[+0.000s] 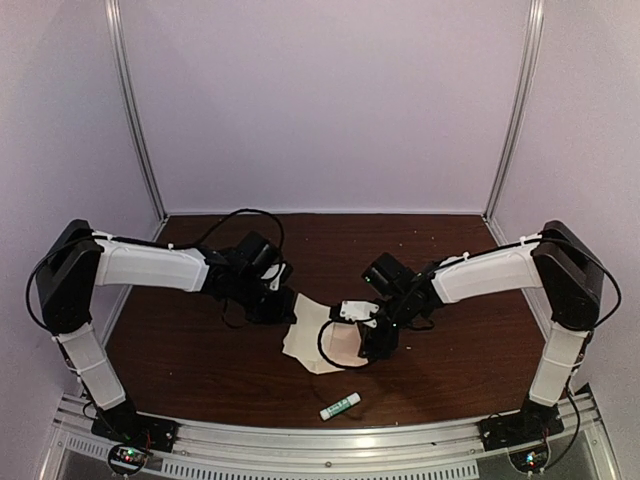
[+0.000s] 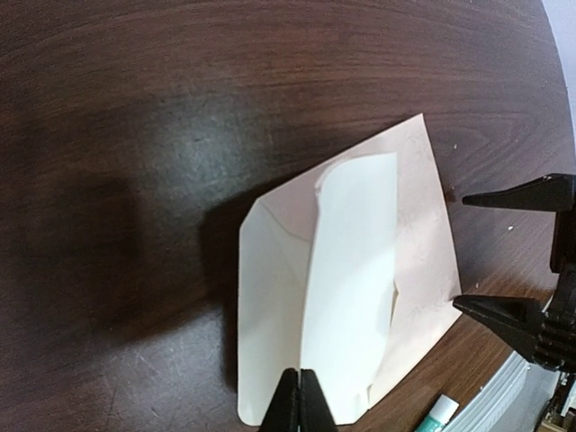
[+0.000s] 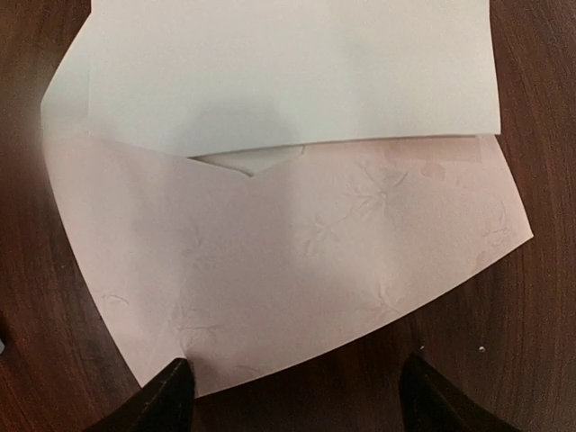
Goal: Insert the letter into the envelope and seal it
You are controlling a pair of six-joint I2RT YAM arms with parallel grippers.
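A white letter lies partly inside and over the pale pink envelope, on the table. In the left wrist view my left gripper is shut at the letter's near end; whether paper is between its fingertips is hard to see. My right gripper stands open beside the envelope's right side; in the right wrist view its fingertips are at the pink edge, with the letter beyond. In the top view both grippers hang over the paper, partly hiding it.
A glue stick lies near the front edge of the dark wooden table. Bare table surrounds the paper, and walls enclose the back and sides.
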